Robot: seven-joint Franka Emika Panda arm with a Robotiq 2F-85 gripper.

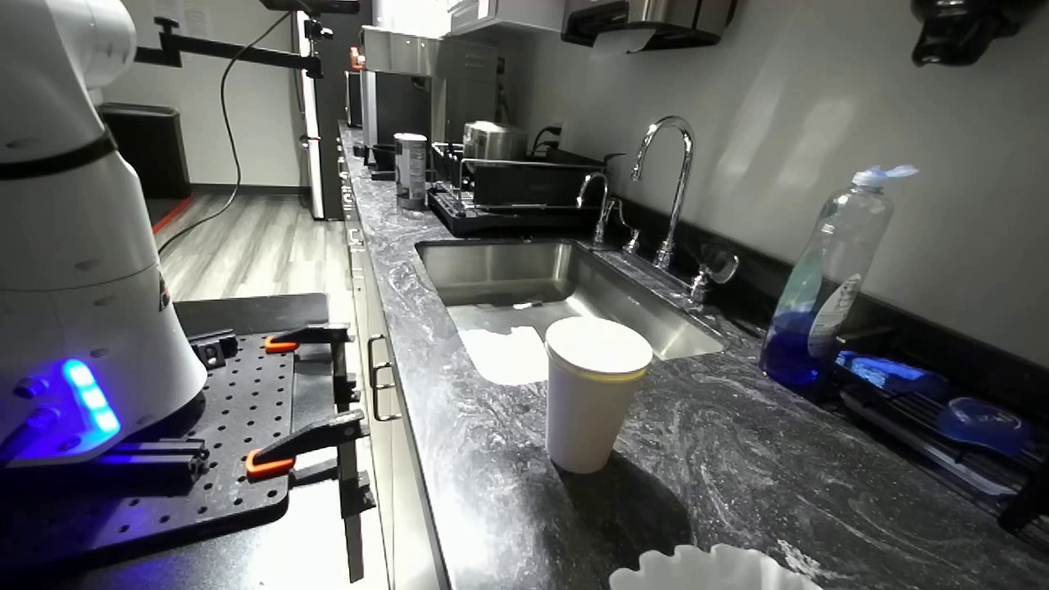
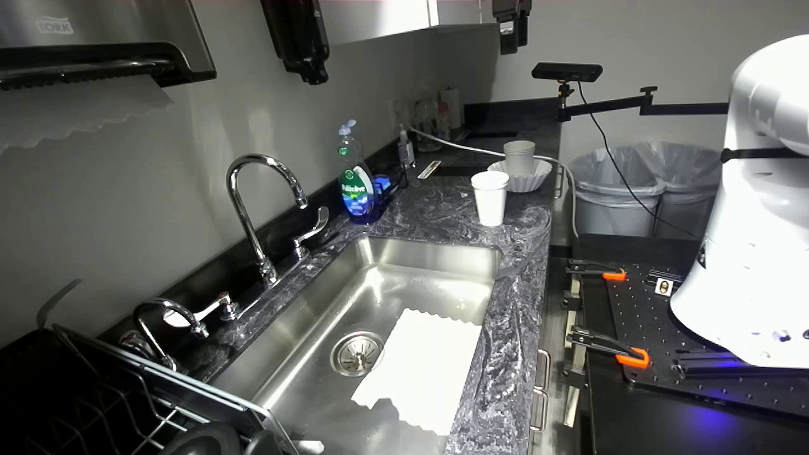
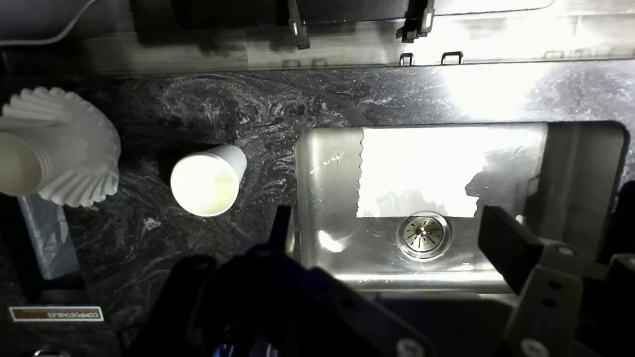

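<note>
In the wrist view my gripper is open, its dark fingers [image 3: 281, 229] far apart over the sink [image 3: 324, 178], with nothing held between them. A white paper cup [image 3: 233, 155] stands upright on the dark counter, left of the sink and apart from my fingers. In the second exterior view that cup [image 2: 490, 205] is between the sink and a fluted white paper filter [image 2: 540, 181] bearing more stacked cups [image 2: 520, 158]. A white paper towel [image 2: 428, 364] lies flat in the sink beside the drain [image 2: 356, 354].
A dish-soap bottle [image 1: 821, 285] stands by the wall, near the chrome faucet [image 1: 678, 182]. The dish rack [image 1: 536, 182] is at the sink's far end. Clamps [image 1: 310, 447] hold the arm's base plate beside the counter. Bare counter [image 1: 747, 462] surrounds the single cup.
</note>
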